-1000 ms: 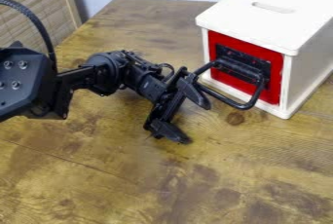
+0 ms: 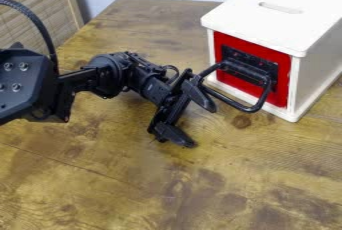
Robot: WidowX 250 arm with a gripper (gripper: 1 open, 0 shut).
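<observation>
A black robot arm reaches in from the left, its gripper (image 2: 185, 117) low over the wooden table, fingers spread apart and open. To its right is a white box (image 2: 278, 24) with a slot in the top and a red front panel (image 2: 277, 98) carrying a black latch fitting and a black looped handle (image 2: 242, 104) that sticks out toward the gripper. The upper finger lies by the handle's left part; whether they touch I cannot tell. Nothing shows held between the fingers.
The wooden table (image 2: 160, 189) is clear in front and behind the arm. A white wall runs along the back, with a light wooden slatted piece (image 2: 24, 29) at the upper left.
</observation>
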